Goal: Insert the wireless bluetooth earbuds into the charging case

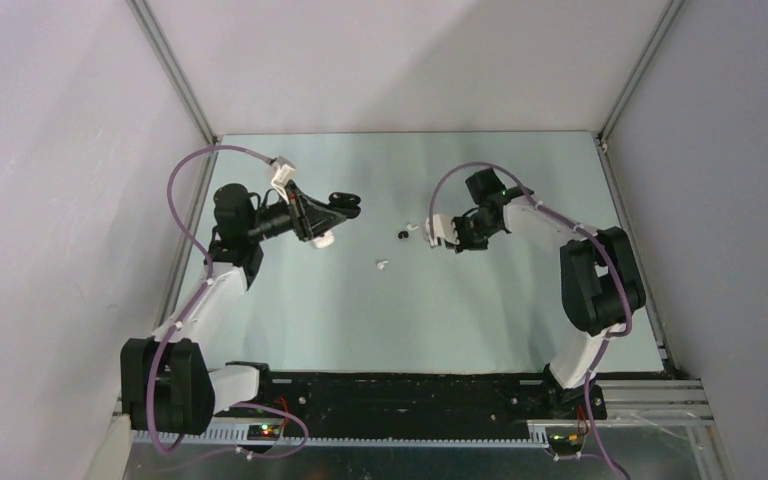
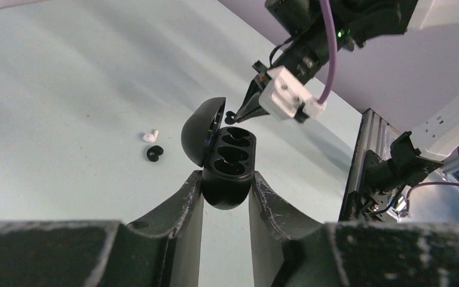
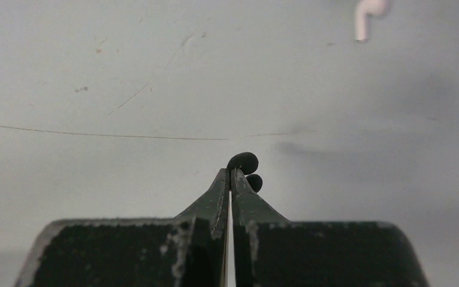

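Observation:
My left gripper is shut on the open black charging case (image 2: pixel 227 164), held above the table with its lid up and empty wells showing. My right gripper is shut, with a small black earbud (image 3: pixel 242 161) at its fingertips, low over the table. Another black earbud (image 2: pixel 154 153) lies on the table beside a white earbud (image 2: pixel 150 136); a second white piece (image 1: pixel 382 264) lies lower in the top view. A white earbud (image 3: pixel 369 15) also shows at the edge of the right wrist view.
The pale table (image 1: pixel 310 320) is mostly bare around the small pieces. Both arms reach in from the sides; walls and metal rails (image 1: pixel 630 280) border the surface.

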